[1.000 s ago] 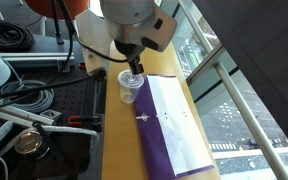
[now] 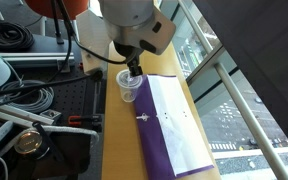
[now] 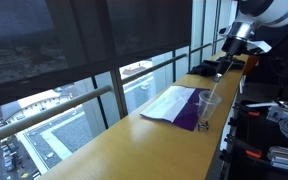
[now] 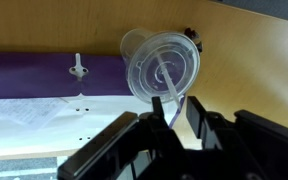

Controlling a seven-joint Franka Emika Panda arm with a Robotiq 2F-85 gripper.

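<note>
A clear plastic cup stands upright beside a purple-and-white sheet. A thin pale stick leans in it, its upper end reaching up toward my fingers. Open and just above the cup's rim, my gripper has its dark fingertips on either side of the stick's upper part in the wrist view; no grip on it shows. Exterior view 2 has the cup below my gripper. From exterior view 1, the gripper partly covers the cup.
The purple cloth carries white paper and a small light hook-shaped item. A small dark object touches or nearly touches the cup. Windows border the table; its near end is clear.
</note>
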